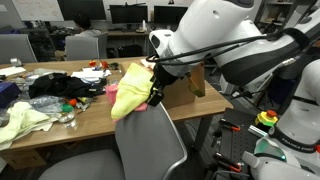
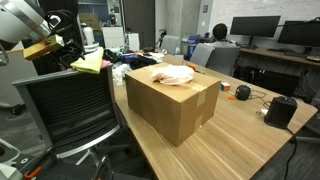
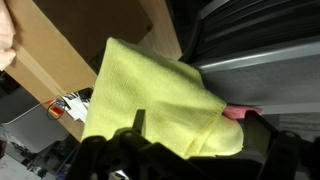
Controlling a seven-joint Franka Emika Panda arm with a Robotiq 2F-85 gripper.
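A yellow cloth (image 1: 132, 88) hangs over the top of a grey chair's backrest (image 1: 152, 138). In the wrist view the cloth (image 3: 150, 95) spreads below my gripper, whose dark fingers stand apart. Part of the cloth reaches into the space between them, but they are not closed on it. Exterior view 1 has my gripper (image 1: 155, 94) right beside the cloth, at the top of the chair; whether they touch cannot be told. From the other side, the cloth (image 2: 91, 62) shows at the chair's upper edge, next to my gripper (image 2: 70, 58).
A cardboard box (image 2: 178, 108) stands on the wooden table (image 2: 240, 130), with a pale pink cloth (image 2: 172, 74) on top. Clothes (image 1: 20, 122), bags and small items crowd the table's far part. The chair back stands close under my arm.
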